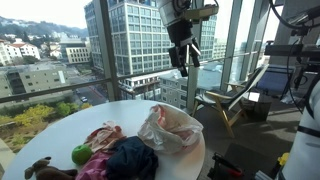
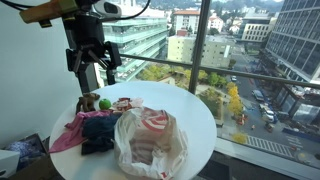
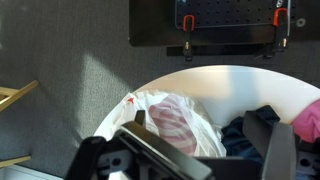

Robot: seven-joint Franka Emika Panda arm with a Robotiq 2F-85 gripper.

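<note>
High above the round white table point(image 1: 62, 137), my gripper point(image 1: 188, 67) hangs open, with nothing between its fingers. A crumpled white plastic bag point(image 2: 150, 142) with reddish marks rests on the table. In the wrist view the bag point(image 3: 172, 112) is partly hidden by one finger. Beside the bag lies a dark navy cloth point(image 1: 131, 157), bunched up. A pink cloth point(image 2: 72, 132) touches the navy one, and a paler pink cloth point(image 1: 104, 135) lies behind. A green apple point(image 1: 81, 154) sits near a brown, plush-looking object point(image 1: 45, 170).
Bare tabletop point(image 2: 195, 112) shows on the window side. Close to the table edge stands a black perforated base plate point(image 3: 235, 14). A folding chair point(image 1: 232, 100) is on the floor beyond the table. Tall windows surround the table.
</note>
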